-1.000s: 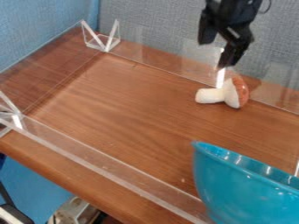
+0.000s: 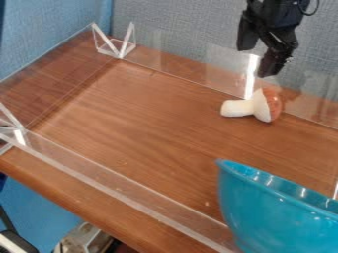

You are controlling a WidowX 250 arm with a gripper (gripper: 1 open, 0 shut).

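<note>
A toy mushroom (image 2: pixel 266 105) with a brown-orange cap and pale stem lies on its side on the wooden table near the back wall. Above it, at the top right, my black gripper (image 2: pixel 259 59) hangs in the air with its fingers apart and nothing between them. A large turquoise bowl (image 2: pixel 264 210) stands at the front right, partly out of view.
Clear low panels with white corner braces (image 2: pixel 114 44) edge the wooden table (image 2: pixel 132 128). Grey padded wall runs behind, a blue wall on the left. The middle and left of the table are bare.
My gripper has shifted slightly and turned a little over the mushroom; it looks sharper now than a second ago. The mushroom and bowl are unchanged.
</note>
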